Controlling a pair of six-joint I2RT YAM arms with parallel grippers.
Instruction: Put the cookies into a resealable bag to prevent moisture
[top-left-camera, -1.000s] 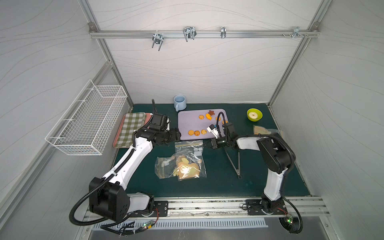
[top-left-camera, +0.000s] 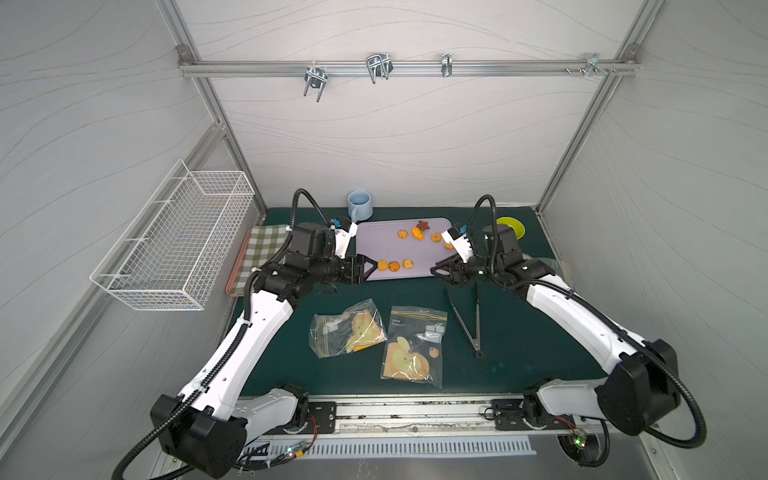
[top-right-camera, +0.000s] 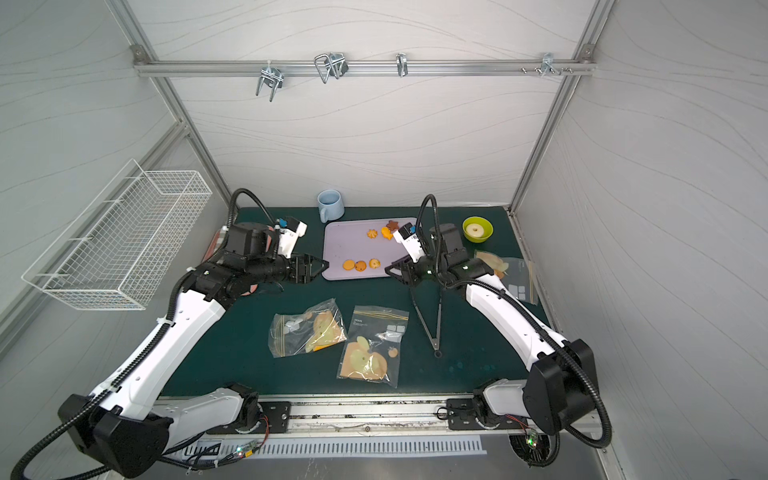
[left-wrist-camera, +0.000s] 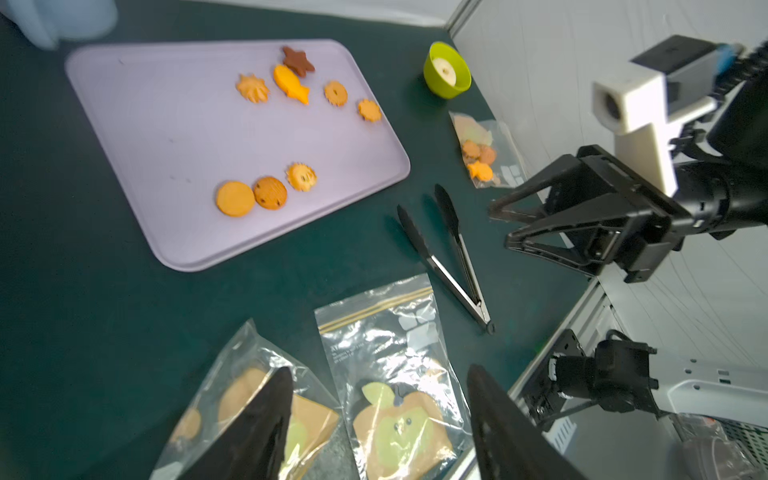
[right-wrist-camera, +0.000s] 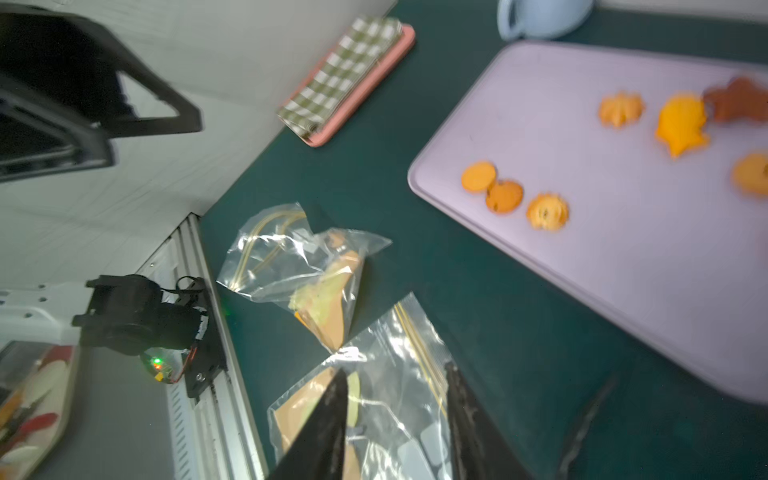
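Note:
A lilac tray holds several cookies, among them a round cookie, a star and a fish shape. A resealable bag with a printed design lies flat in front of the tray, beside a crumpled bag to its left. My left gripper hangs over the tray's front left, open with nothing between its fingers. My right gripper hangs by the tray's front right, also open and empty, above the tongs.
A blue mug stands behind the tray. A green bowl and a filled bag are at the right. A wire basket hangs on the left wall, near a checked cloth.
Both arms have risen, my left gripper moving slightly right and my right one moving right. The flat bag has slid toward the front, away from the tray, no longer overlapping the crumpled bag.

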